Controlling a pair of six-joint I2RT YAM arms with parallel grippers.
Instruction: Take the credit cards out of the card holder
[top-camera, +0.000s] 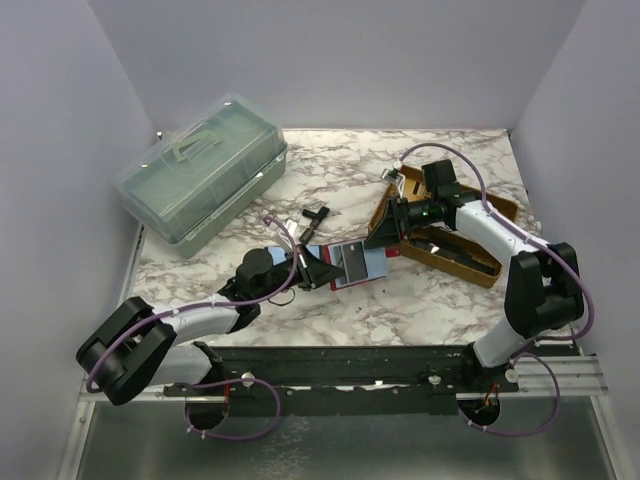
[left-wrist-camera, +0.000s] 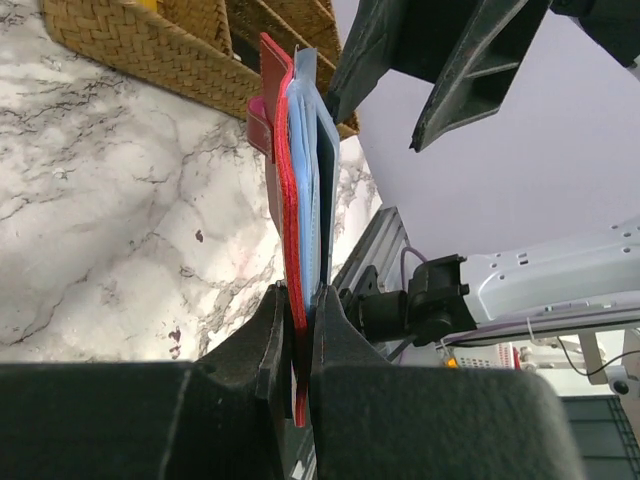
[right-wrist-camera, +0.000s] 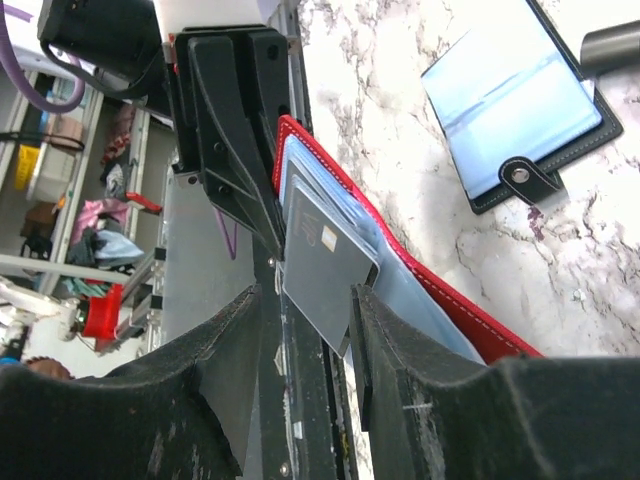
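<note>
The open card holder (top-camera: 374, 262), red outside and light blue inside, hangs with my left gripper (top-camera: 322, 270) shut on its edge; in the left wrist view it stands on end between that gripper's fingers. A dark card (right-wrist-camera: 325, 270) with a small label shows in the holder's pocket, with more edges behind it. My right gripper (top-camera: 390, 228) is at the holder's upper right side, part open; in the right wrist view the tip of one finger (right-wrist-camera: 365, 370) is at the dark card's edge. Whether it touches cannot be told.
A blue and black holder (right-wrist-camera: 505, 100) with a strap lies behind, near a black object (top-camera: 316, 221). A woven basket (top-camera: 465, 262) stands at the right, a green plastic case (top-camera: 200, 165) at the back left.
</note>
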